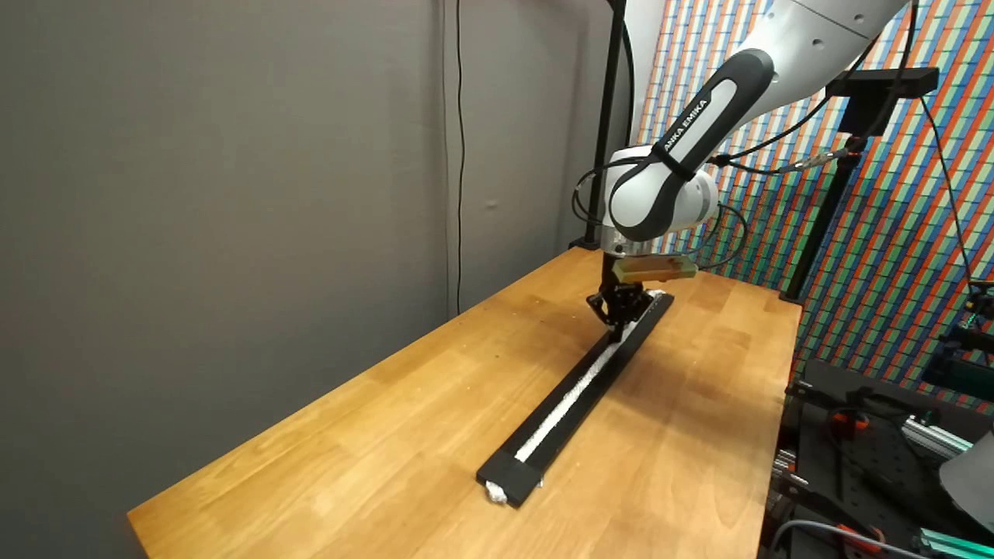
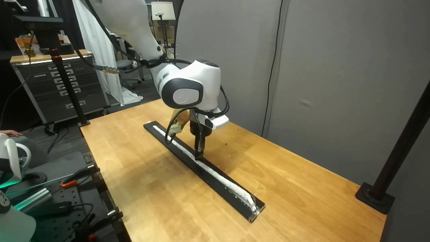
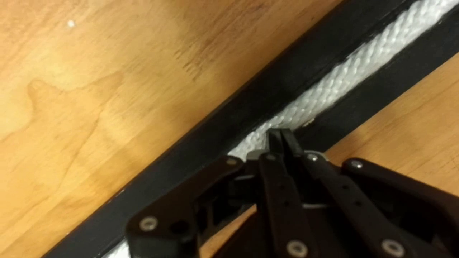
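A long black channel (image 1: 508, 456) lies diagonally on the wooden table, with a white braided rope (image 1: 570, 399) running along its slot. In the wrist view, the rope (image 3: 337, 84) shows its weave between the black channel walls (image 3: 258, 92). My gripper is shut, its fingertips together right over the rope and seemingly touching its surface; nothing shows between them. From the second exterior view, the gripper (image 2: 198, 155) points straight down at the rope (image 2: 219, 177) around the channel's middle. Whether the rope beneath the fingers is fully seated is hidden.
The wooden table (image 2: 306, 189) is clear on both sides of the channel. A black post (image 2: 387, 161) stands at a table corner. A tool cart (image 2: 60, 201) with clutter sits beyond the table's edge. Cables loop around the wrist.
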